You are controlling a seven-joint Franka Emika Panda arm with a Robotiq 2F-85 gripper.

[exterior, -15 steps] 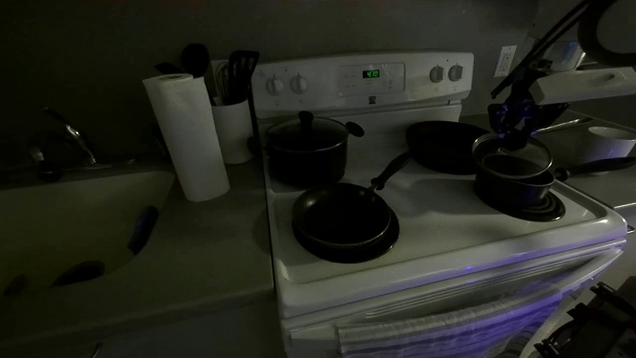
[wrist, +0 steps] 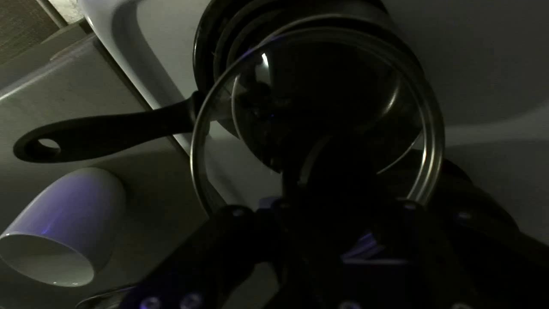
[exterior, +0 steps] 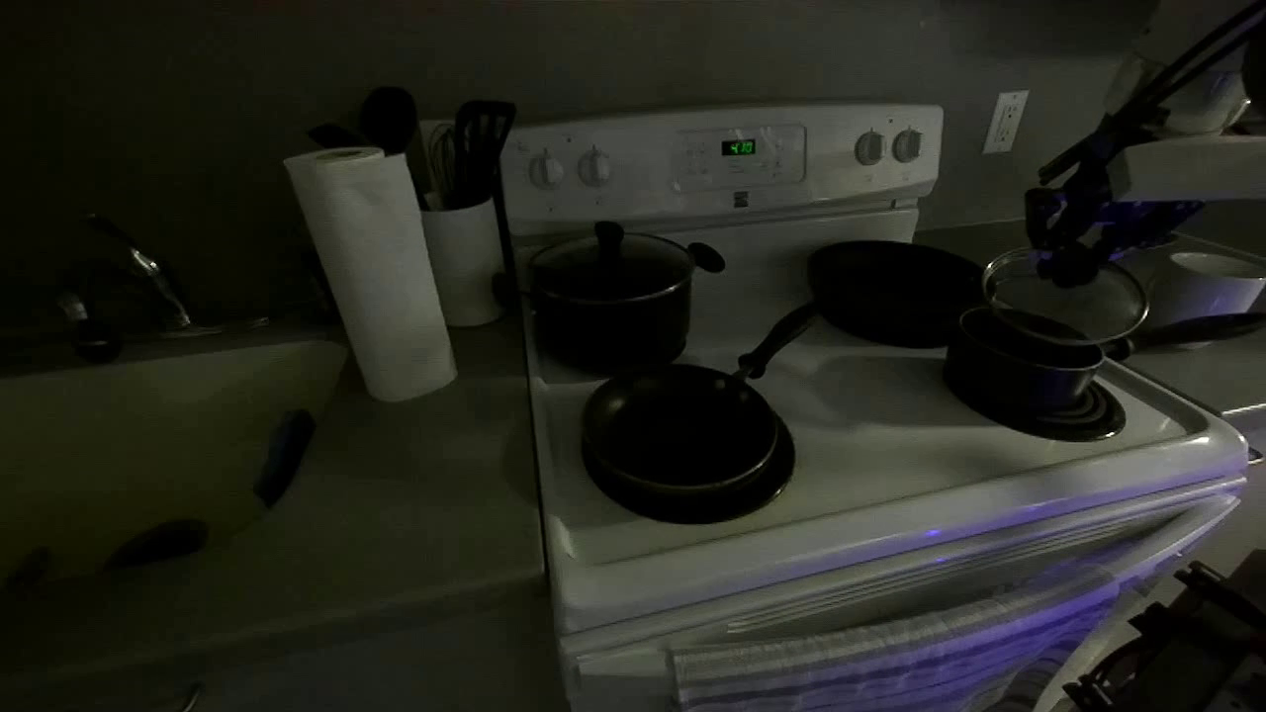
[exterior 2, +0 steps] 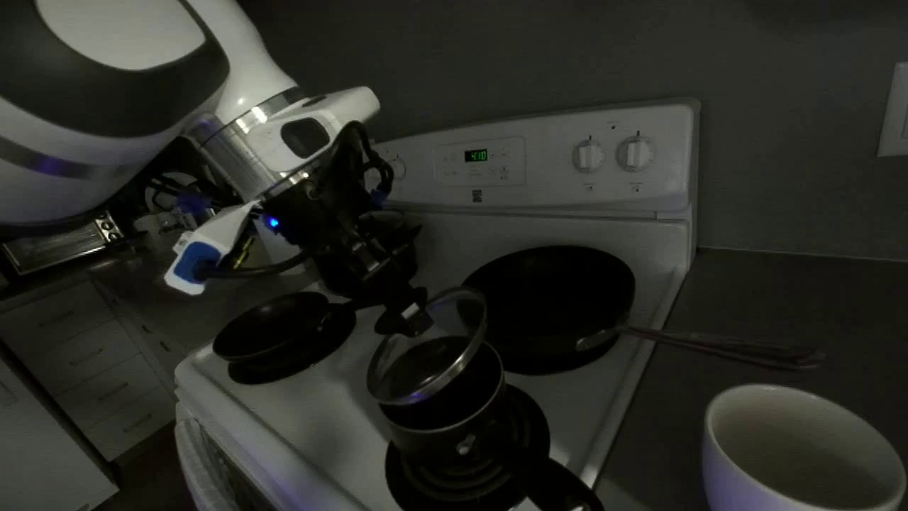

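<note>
A clear glass lid (exterior: 1074,297) with a metal rim is tilted above the small dark saucepan (exterior: 1023,366) on the front right burner. My gripper (exterior: 1071,263) is shut on the lid's dark knob. From the other side, the lid (exterior 2: 434,349) slants over the saucepan's (exterior 2: 443,443) opening, and part of the pot's inside shows beside it. Whether the rims touch, I cannot tell. In the wrist view the lid (wrist: 226,98) covers much of the saucepan from above, off-centre from it; the fingers are too dark to make out around the knob.
A large frying pan (exterior: 890,291) stands behind the saucepan. A smaller pan (exterior: 682,427) and a lidded pot (exterior: 611,309) occupy the left burners. On the right counter is a white bowl (exterior 2: 792,451), near the saucepan's handle (wrist: 113,131).
In exterior view 1 my gripper and the lid have shifted right and slightly up; the lid is now more steeply tilted. The saucepan has stayed in place.
</note>
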